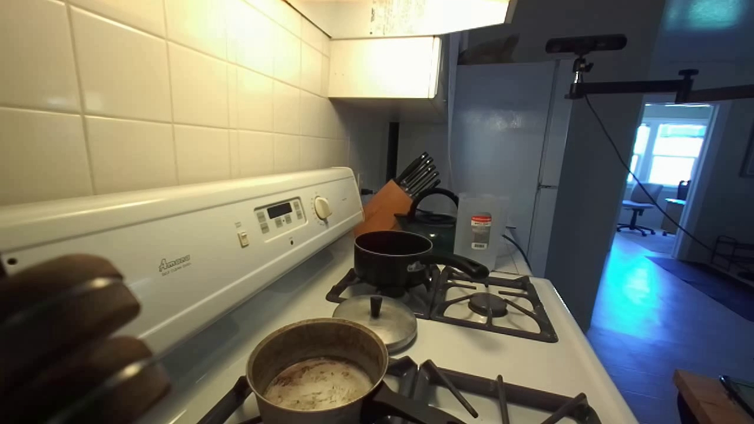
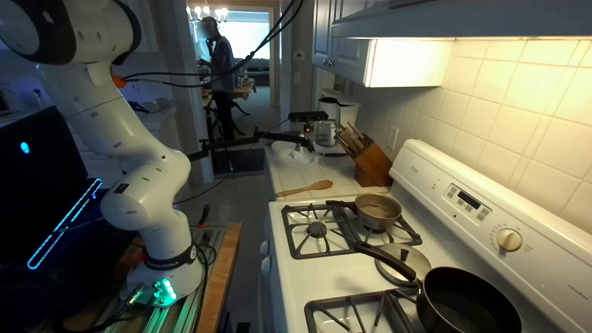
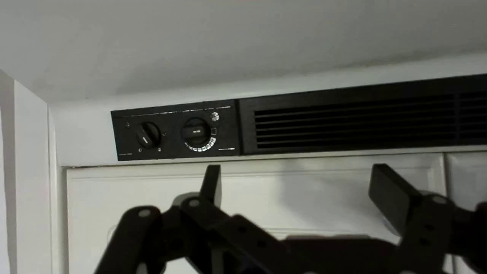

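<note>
In the wrist view my gripper is open, its two fingers wide apart and nothing between them. Beyond it runs the range hood front, with a black control panel [image 3: 175, 131] bearing a left knob [image 3: 148, 134] and a right knob [image 3: 196, 131]. A black vent grille [image 3: 356, 118] continues to the right of the panel. White cabinet doors [image 3: 137, 196] fill the view behind the fingers. Exterior view 2 shows the white arm [image 2: 150, 161] at the left, but its gripper is out of that view.
On the stove stand a black pot [image 2: 466, 302], an old saucepan [image 2: 377, 210] and a metal lid [image 2: 408, 261] between them. A knife block [image 2: 373, 163] and a wooden spoon [image 2: 311, 188] are on the counter. A camera arm [image 2: 255, 138] reaches toward the counter.
</note>
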